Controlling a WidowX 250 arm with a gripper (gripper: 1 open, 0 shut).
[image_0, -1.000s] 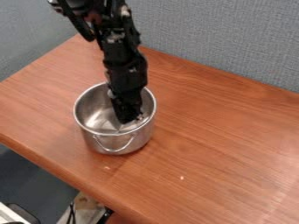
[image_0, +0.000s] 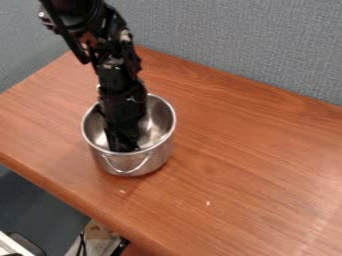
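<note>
A stainless steel pot (image_0: 147, 158) with a wire bail handle hanging on its front side stands on the wooden table (image_0: 247, 155). The black robot arm reaches down from the top left, and its gripper (image_0: 123, 138) is lowered inside the pot, toward the middle and left of the interior. The fingertips are dark and partly behind the rim, so whether they are open or shut, or what lies between them, cannot be made out.
The right side of the table is bare apart from small specks. A grey fabric partition (image_0: 254, 40) runs along the back. The table's near left edge is close to the pot, with cables and white items below it.
The arm and gripper have shifted left inside the pot, away from its right side. The pot stands in about the same place.
</note>
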